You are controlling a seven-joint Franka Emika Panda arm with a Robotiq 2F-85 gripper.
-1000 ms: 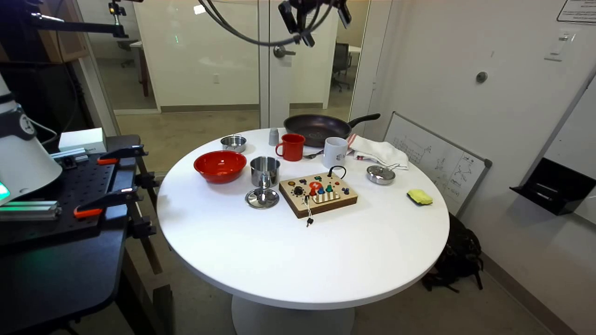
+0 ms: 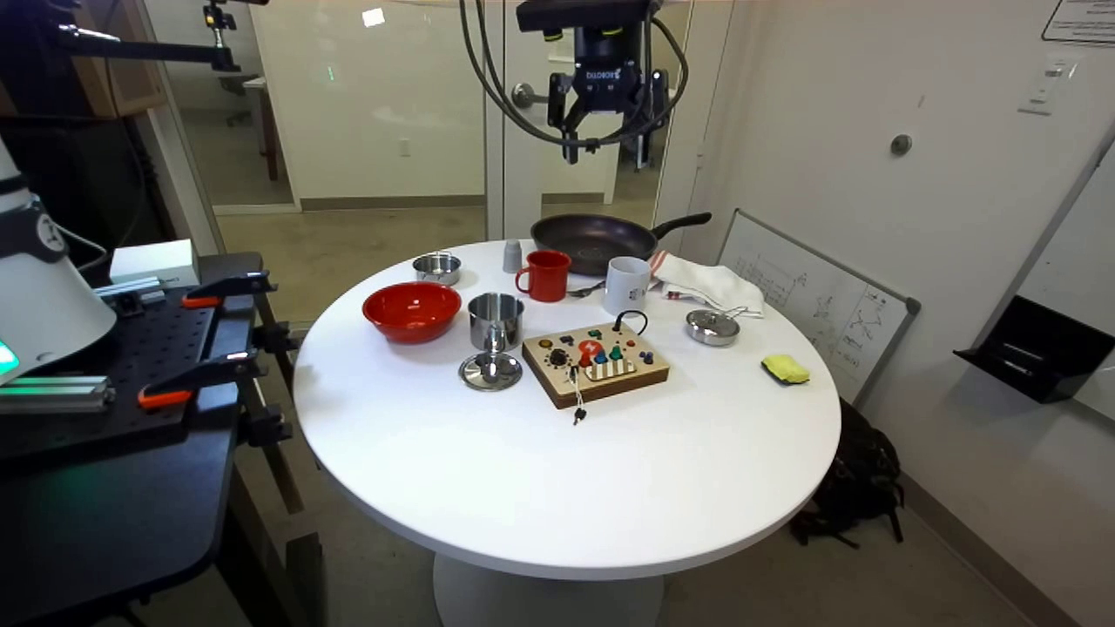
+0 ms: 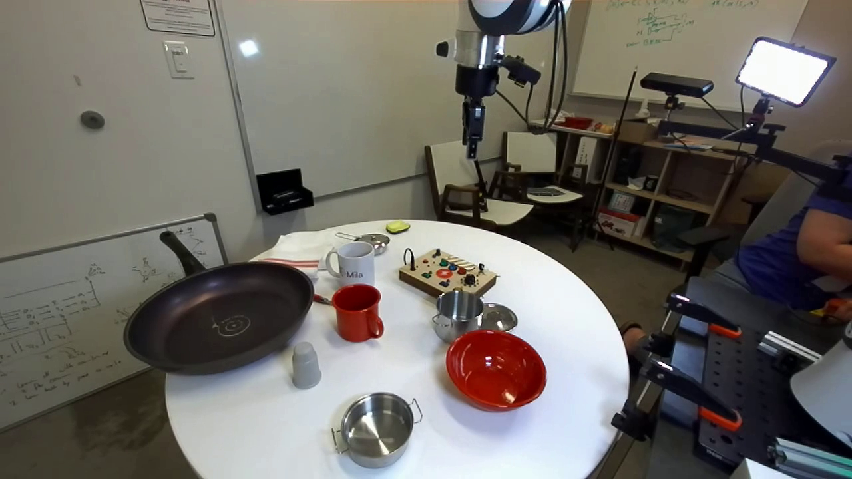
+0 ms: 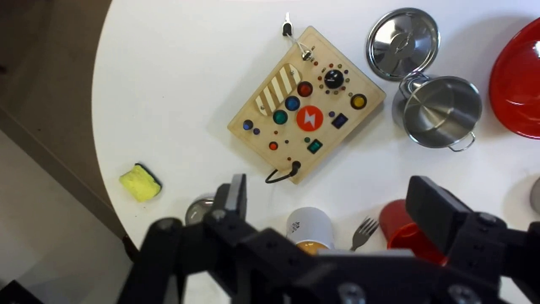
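Note:
High over the table, my gripper stands open with nothing between its fingers. From above, the wrist view shows a wooden button board with a black cable, coloured buttons and a small key on a cord. A white mug, a fork and a red mug appear between and partly behind the open fingers. The steel pot has its lid lying beside it. A red bowl sits left of the pot in exterior view 1.
On the round white table stand a frying pan, a grey shaker, a small steel pan, a covered steel dish, a cloth and a yellow sponge. Exterior view 1 shows the table's front clear.
My gripper has come lower and now points more straight down, fully within exterior view 1. The objects on the table have not moved.

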